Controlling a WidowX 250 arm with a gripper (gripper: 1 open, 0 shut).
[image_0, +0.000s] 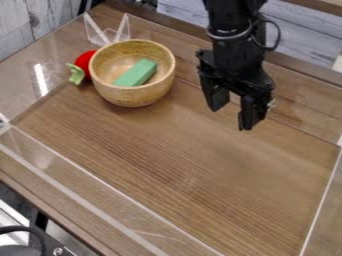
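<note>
The black robot arm reaches in from the top, its gripper (234, 100) well above the right side of the wooden table (174, 180), open. At the upper left a light wooden bowl (167, 80) holds a green block (135, 73). A red and green object (82, 67), partly hidden by the bowl, lies just left of it.
A clear crumpled object (107, 30) is at the back left. The front and middle of the table are clear. A dark cable or fitting (20, 242) shows at the bottom left corner.
</note>
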